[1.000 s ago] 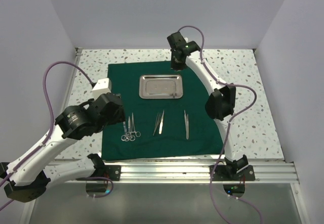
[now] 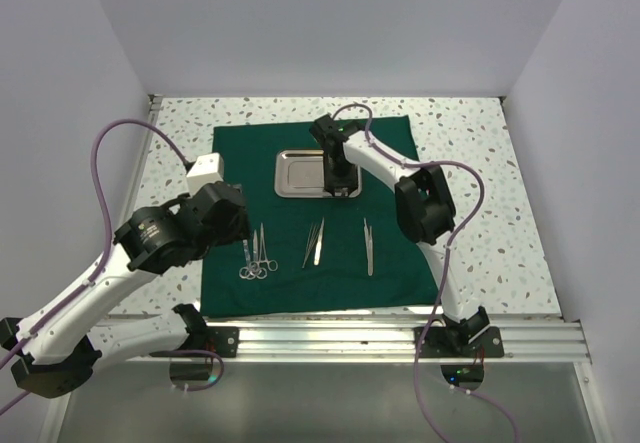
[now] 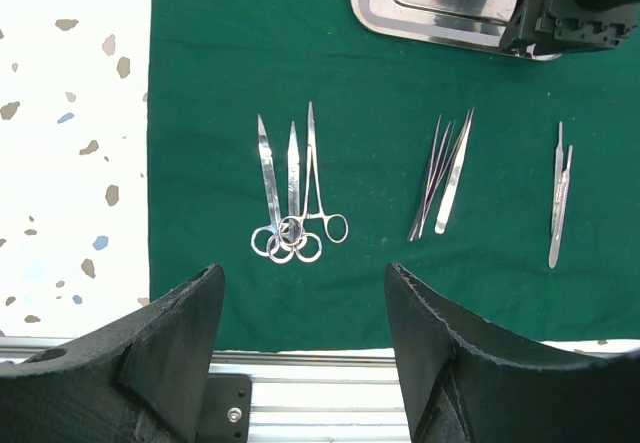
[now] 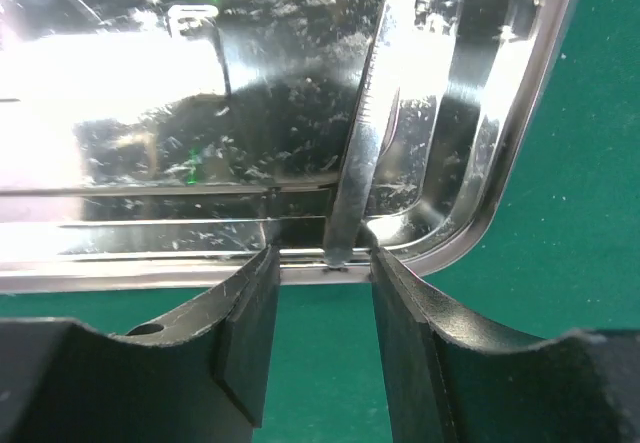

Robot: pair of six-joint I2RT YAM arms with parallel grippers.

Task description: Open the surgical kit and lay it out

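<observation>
A steel tray (image 2: 300, 173) lies on the green cloth; in the right wrist view a flat steel instrument (image 4: 365, 133) rests in its right end. My right gripper is over that end, fingers apart either side of the instrument's near tip. My left gripper hangs open above the left side, nothing between its fingers. On the cloth's front half lie scissors and clamps (image 3: 293, 243) at left, tweezers (image 3: 450, 183) in the middle and another pair of slim instruments (image 3: 558, 203) at right.
The speckled table (image 2: 490, 223) surrounds the green cloth (image 2: 400, 283). The cloth is bare behind the tray and between the groups of instruments. The right arm covers part of the tray in the top view.
My right gripper has moved from behind the tray toward the front and left, down over the tray's right end. The left arm has barely moved.
</observation>
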